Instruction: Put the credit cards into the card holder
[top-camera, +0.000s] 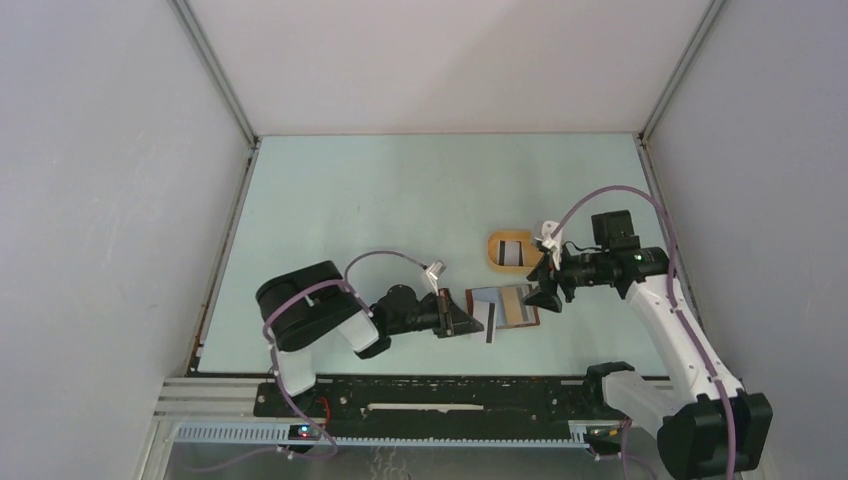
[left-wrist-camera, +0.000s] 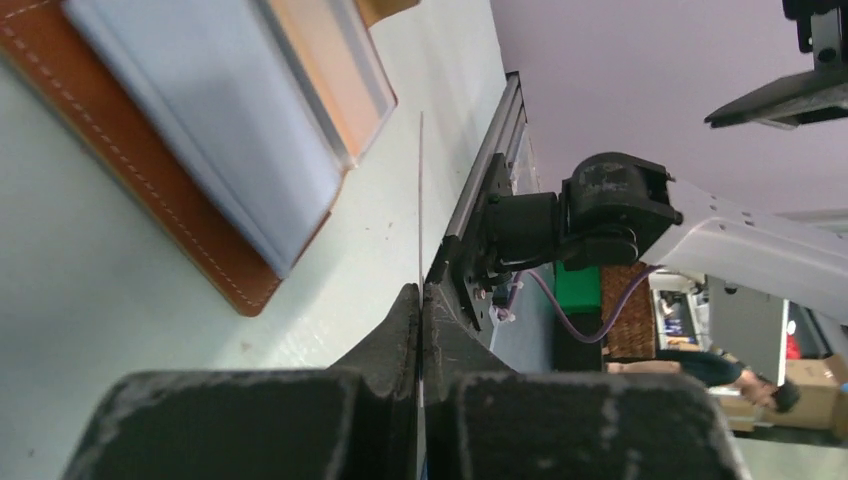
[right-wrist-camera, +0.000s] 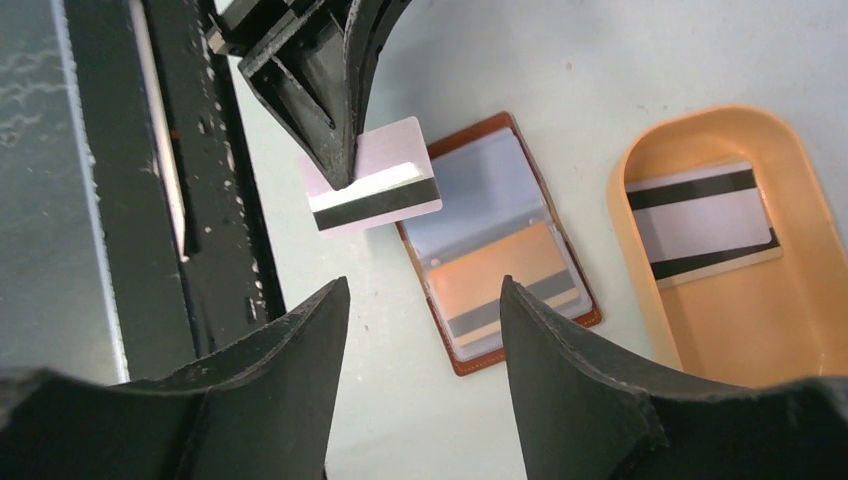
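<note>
A pale card with a dark stripe is pinched in my left gripper (top-camera: 474, 327), which is shut on it; the left wrist view shows this card edge-on as a thin line (left-wrist-camera: 421, 190). The card is beside and partly over the brown card holder (top-camera: 517, 326), which lies flat on the table. A tan card (right-wrist-camera: 500, 277) sits in one of the holder's slots. To the right of the holder my right gripper is open, with nothing between its fingers.
Beyond the holder stands an orange-tan tray (top-camera: 494, 239) with striped cards (right-wrist-camera: 703, 213) in it. Most of the table (top-camera: 330, 200) behind and to the left is bare. The dark front rail (top-camera: 420, 390) runs along the near edge.
</note>
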